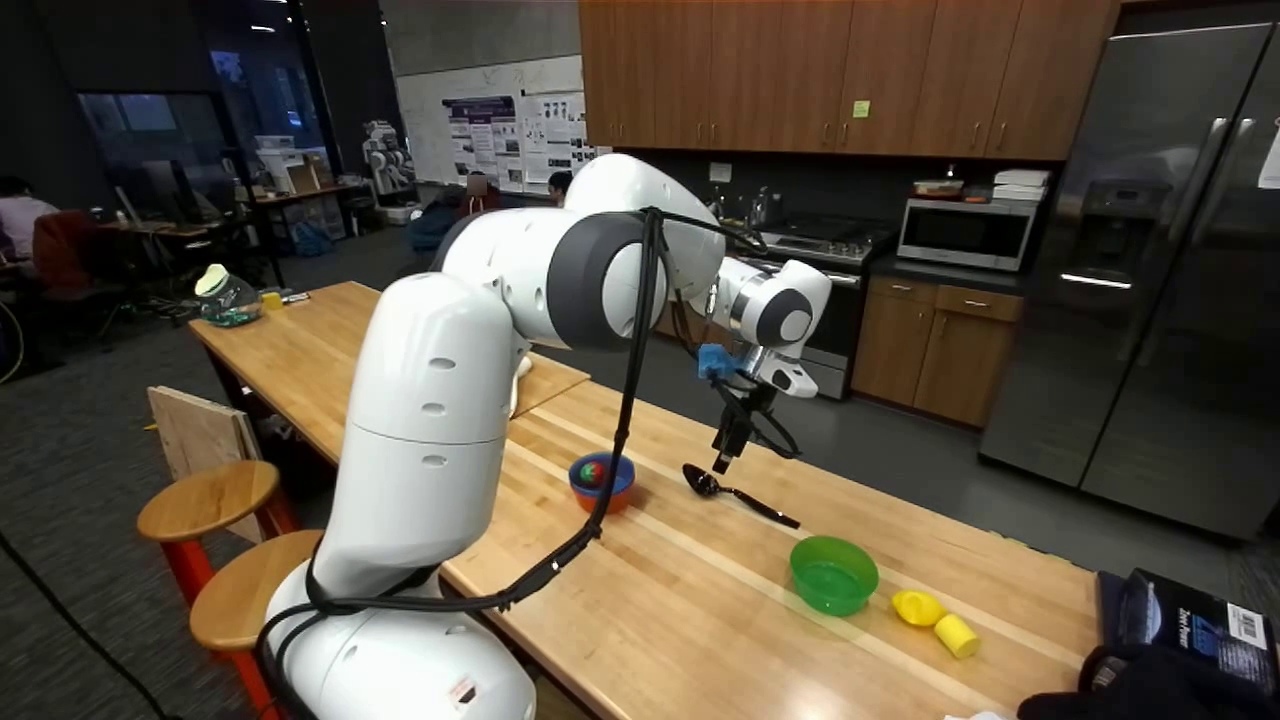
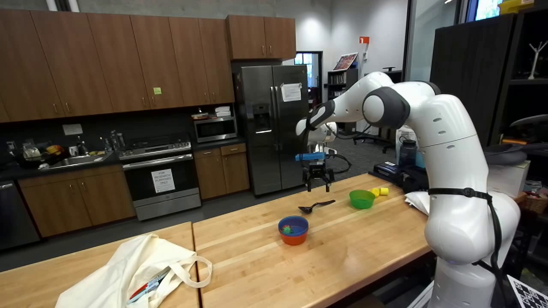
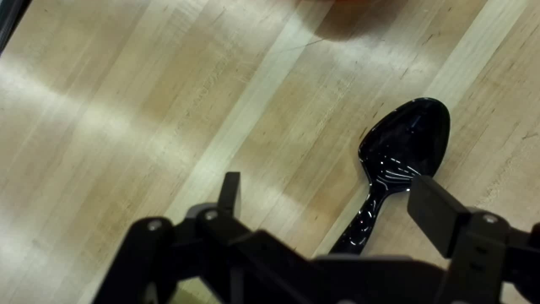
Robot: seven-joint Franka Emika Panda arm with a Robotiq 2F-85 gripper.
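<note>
A black spoon (image 3: 405, 139) lies flat on the wooden table; its bowl and neck show in the wrist view, while the rest of its handle is hidden behind the gripper. My gripper is open above it, with the spoon's neck in the gap nearer the right finger (image 3: 438, 215). Nothing is held. From the side, the gripper (image 2: 318, 189) hangs over the table behind the spoon (image 2: 316, 207). In the first exterior view the fingertips are just above the spoon (image 1: 744, 496).
A blue bowl (image 2: 293, 221) with a small red and green object rests in an orange one (image 2: 295, 238). A green bowl (image 1: 834, 576) stands past the spoon's handle, beside a yellow lemon (image 1: 918, 607) and a yellow cylinder (image 1: 957, 636). A cloth bag (image 2: 118, 272) lies on the adjoining table.
</note>
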